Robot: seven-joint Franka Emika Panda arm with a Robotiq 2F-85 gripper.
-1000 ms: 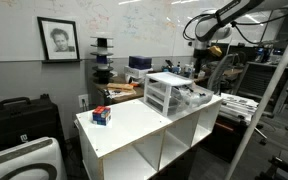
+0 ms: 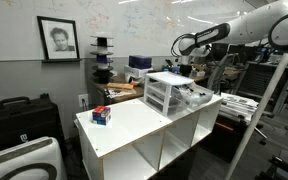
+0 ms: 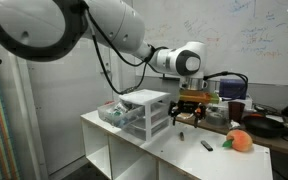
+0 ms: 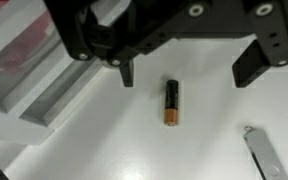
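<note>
A copper-topped black battery (image 4: 171,103) lies on the white tabletop (image 4: 134,155), between and below my gripper's fingers in the wrist view. Nothing is held: my gripper is open, its two dark fingers wide apart. In exterior view 2 the gripper (image 3: 188,117) hangs over the table, above the battery (image 3: 181,136). A silver stick-like object (image 4: 265,152) rests to the lower right in the wrist view. From exterior view 1 the fingers and these small things are too small or hidden to make out.
A white drawer unit (image 3: 144,118) with clear drawers stands close beside the gripper. An orange, peach-like object (image 3: 239,141) sits on the other side, near dark pans (image 3: 264,126). A red-and-blue box (image 2: 101,115) is at the table's near end, with bare surface around it.
In exterior view 1 the arm has swung left and come lower, toward the table behind the drawer unit. The things on the table look unmoved.
</note>
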